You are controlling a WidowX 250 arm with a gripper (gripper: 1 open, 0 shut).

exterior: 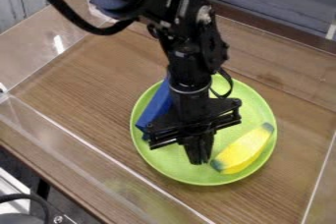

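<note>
The black gripper (197, 151) is lowered over the middle of a green plate (191, 172), its fingers shut, with nothing seen between them. A blue block (152, 105) is on the plate behind and left of the gripper, mostly hidden by it. A yellow banana (246, 147) lies on the plate's right side, just beside the fingertips.
Bare wooden counter (79, 90) surrounds the plate, with clear room to the left and right. A pale wall stands at the back. A dark cable is at the lower left corner.
</note>
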